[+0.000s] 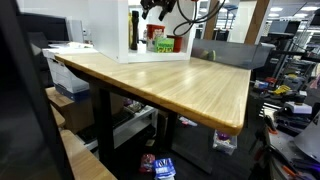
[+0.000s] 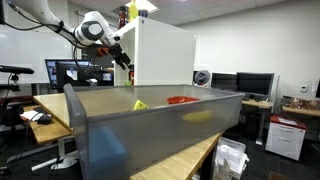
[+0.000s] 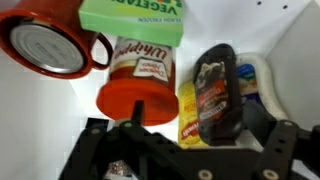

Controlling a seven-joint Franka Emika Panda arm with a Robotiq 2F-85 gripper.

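My gripper is open in the wrist view, its dark fingers reaching in from the lower edge. Just past them stands a jar with a broad red lid. A dark bottle lies in view to the right of that jar, with yellow packaging beside it. Nothing is clearly held. In exterior view 1 the gripper hangs over the shelf items at the top edge. Exterior view 2 has the gripper left of the white shelf unit.
A red mug and a green vegetable box crowd the shelf around the jar. The wooden table is largely bare in front. A grey bin with a few items stands near the second exterior camera.
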